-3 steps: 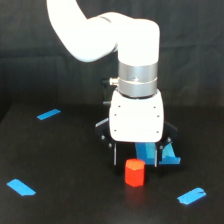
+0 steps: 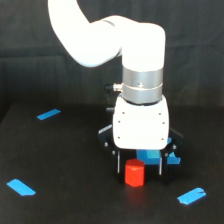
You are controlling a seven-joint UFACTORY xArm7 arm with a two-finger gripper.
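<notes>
A red block [image 2: 134, 174] rests on the dark tabletop in the lower middle of the camera view. Close to it is my gripper [image 2: 139, 170], under the white arm, with its thin dark fingers apart. One finger shows to the left of the block and the other to the right, with a gap on the right side. Whether the fingertips are level with the block or above it, I cannot tell. A blue object [image 2: 153, 157] lies just behind the block, partly hidden by the gripper.
Flat blue strips lie on the table: one at the far left [image 2: 48, 114], one at the near left [image 2: 20, 187] and one at the near right [image 2: 191, 196]. The left side of the table is otherwise clear. A dark curtain [image 2: 40, 70] hangs behind.
My arm and gripper have shifted slightly to the right and a little downward. The red block and the blue strips stay where they were.
</notes>
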